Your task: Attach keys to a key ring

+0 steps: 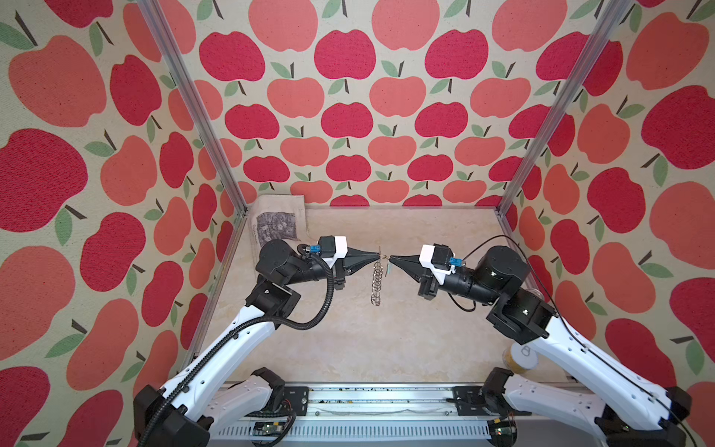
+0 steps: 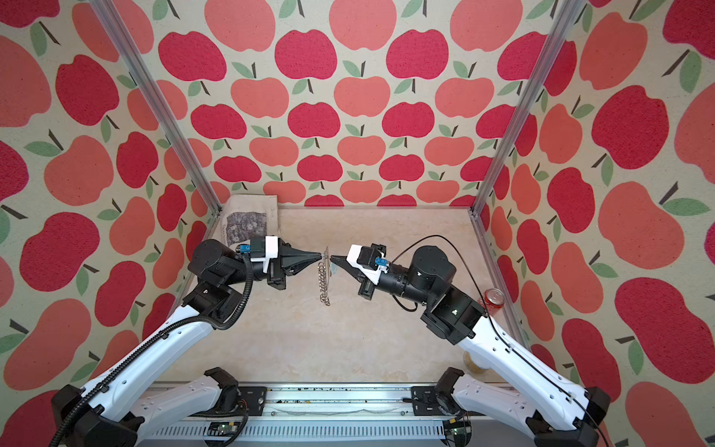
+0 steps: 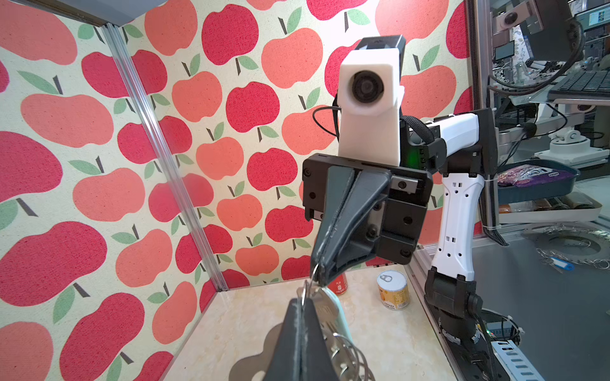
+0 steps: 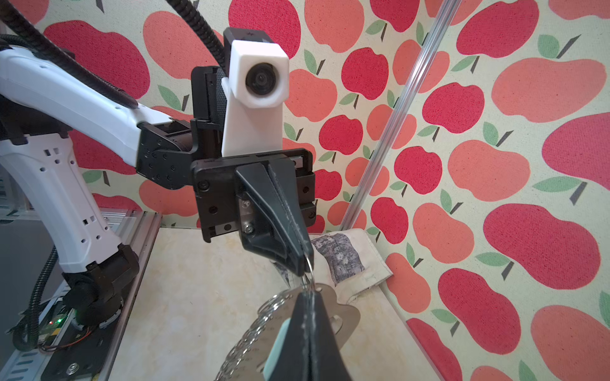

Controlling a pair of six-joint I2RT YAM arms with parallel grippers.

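My left gripper [image 1: 379, 255] and right gripper [image 1: 391, 258] meet tip to tip in mid-air above the table, both shut. Thin silver wire of the key ring [image 4: 307, 280] shows at both sets of fingertips; its full loop is too small to make out. Beneath the tips hangs a metal bunch [image 1: 377, 283], ridged like a chain or stacked key edges. The wrist views show flat silver key-like plates [image 4: 346, 315] and a pale teal-edged piece [image 4: 277, 352] hanging there. My own fingers partly hide the bunch, so single keys cannot be told apart.
A cloth pouch [image 1: 280, 223] with a dark print lies at the back left. A yellow can [image 3: 393, 289] and a red can [image 2: 493, 298] stand on the right. The table's middle [image 1: 335, 335] is bare beneath the bunch.
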